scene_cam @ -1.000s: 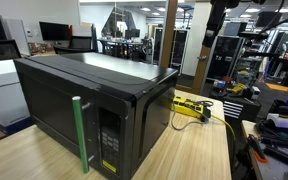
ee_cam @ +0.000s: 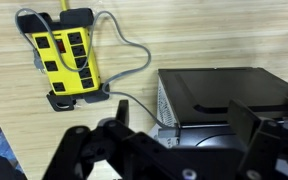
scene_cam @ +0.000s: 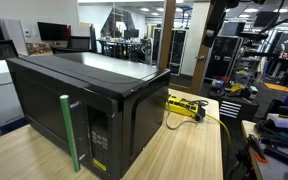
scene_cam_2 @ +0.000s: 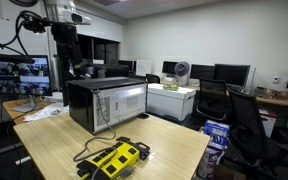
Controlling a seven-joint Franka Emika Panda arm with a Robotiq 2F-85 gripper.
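Note:
The black microwave (scene_cam: 94, 100) stands on the wooden table, its door shut and a green vertical handle (scene_cam: 70, 133) on its front. In exterior view 2 my gripper (scene_cam_2: 72, 74) hangs above and beside it, pointing down. From the wrist view, my gripper looks open, its dark fingers (ee_cam: 126, 138) spread apart with nothing seen between them. Part of the microwave's dark top (ee_cam: 234, 92) lies below, partly hidden by the gripper. The fingertips are not clear in exterior view 1.
A yellow power strip (ee_cam: 68, 55) with a grey cable (ee_cam: 134, 48) lies on the table beside the microwave. Bare tabletop (scene_cam_2: 174, 140) surrounds the strip. Office chairs (scene_cam_2: 249, 120) stand beyond the table, near a white cabinet (scene_cam_2: 171, 102).
In exterior view 1, the microwave, power strip and background appear slightly further left than one second ago. The arm looks nearly unchanged, and no contact shows.

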